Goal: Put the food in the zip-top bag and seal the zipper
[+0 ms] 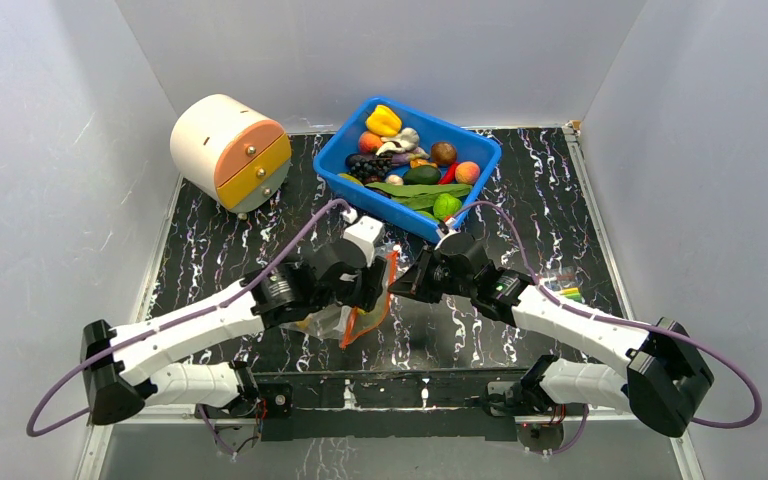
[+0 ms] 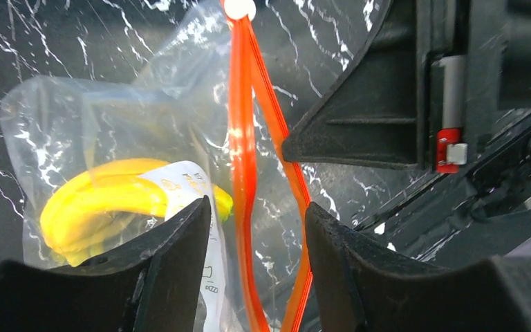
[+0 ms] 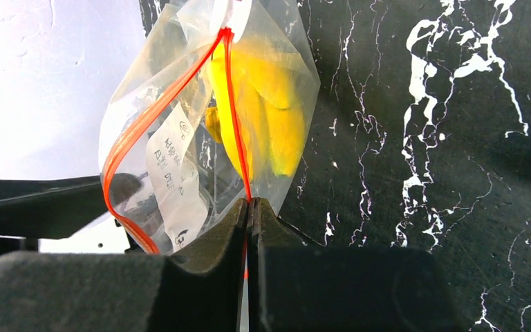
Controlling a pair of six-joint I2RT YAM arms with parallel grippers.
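The clear zip top bag (image 2: 145,124) lies with yellow bananas (image 2: 104,200) inside and a white printed label on it. Its mouth gapes, the two orange zipper edges (image 2: 243,152) parted in the middle and joined at the white slider (image 3: 231,12). My left gripper is open at the mouth, with both zipper edges running through the gap between its fingers. From the other side, my right gripper is shut on one orange edge, which runs into its fingertips. In the top view, the left arm hides much of the bag.
A blue basket (image 1: 410,107) of toy fruit and vegetables stands at the back. The round cream box with drawers (image 1: 232,150) is at the back left. A small clear packet (image 1: 563,284) lies at the right. Both grippers are close together.
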